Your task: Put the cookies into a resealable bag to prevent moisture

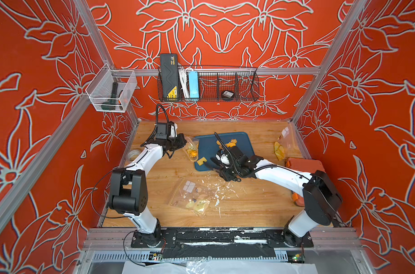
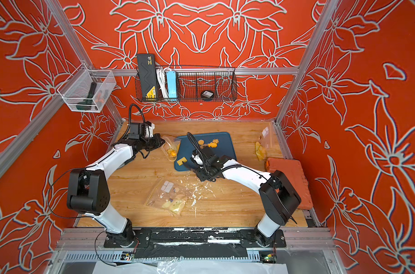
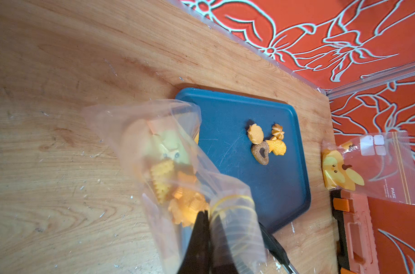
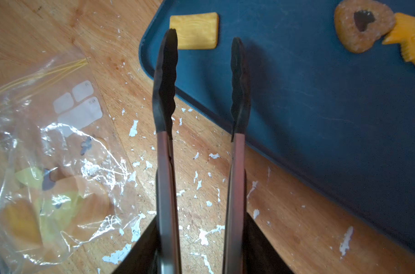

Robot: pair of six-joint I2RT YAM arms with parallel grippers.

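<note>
My left gripper (image 1: 182,141) is shut on the rim of a clear bag (image 3: 166,150) with orange and yellow cookies inside, held left of the blue tray (image 3: 225,173). My right gripper is open above the tray's near-left edge, with a rectangular yellow cookie (image 4: 196,22) just beyond its fingers and nothing between them. A heart-shaped cookie (image 4: 358,34) and several orange cookies (image 3: 276,146) lie grouped on the tray's far part.
A second bag (image 4: 52,182) lies flat on the near table, beside white flakes. Another bag (image 3: 367,169) and an orange case (image 2: 287,182) are at the right. A wire basket hangs on the back wall.
</note>
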